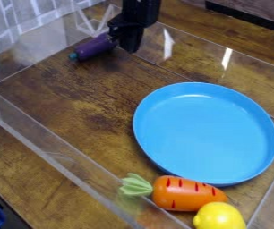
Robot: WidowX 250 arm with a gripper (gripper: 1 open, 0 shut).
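Observation:
A purple eggplant toy (94, 46) with a teal end lies on the wooden surface at the upper left. Just right of it and higher, my dark gripper (130, 41) hangs from the top of the view; its fingers look shut, with nothing visible held between them, though they are dark and small.
A large blue plate (205, 125) takes up the right side. An orange carrot toy (182, 193) and a yellow lemon (218, 217) lie at the lower right. Clear walls edge the area. The middle left is bare wood (73, 112).

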